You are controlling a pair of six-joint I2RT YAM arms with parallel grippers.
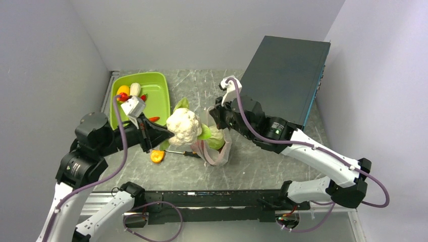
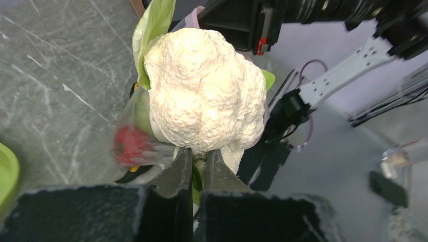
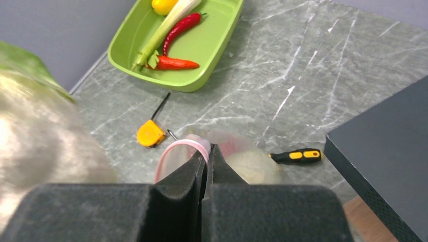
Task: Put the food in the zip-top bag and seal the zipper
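Note:
My left gripper is shut on a large white cauliflower (image 1: 182, 125) with green leaves, held beside and partly over the clear zip top bag (image 1: 218, 155). In the bag sit a pale green cabbage (image 1: 216, 140) and a red item (image 2: 130, 146). My right gripper is shut at the bag's pink-edged rim (image 3: 176, 142), seemingly pinching it. The green bin (image 1: 155, 85) holds a pale long vegetable (image 3: 161, 38), red chillies (image 3: 181, 27) and a yellow item (image 3: 162, 6).
A tape measure (image 1: 157, 156) and screwdrivers (image 3: 295, 156) lie on the counter left of the bag. A large dark flat box (image 1: 285, 75) fills the back right. Walls enclose the counter at back and sides.

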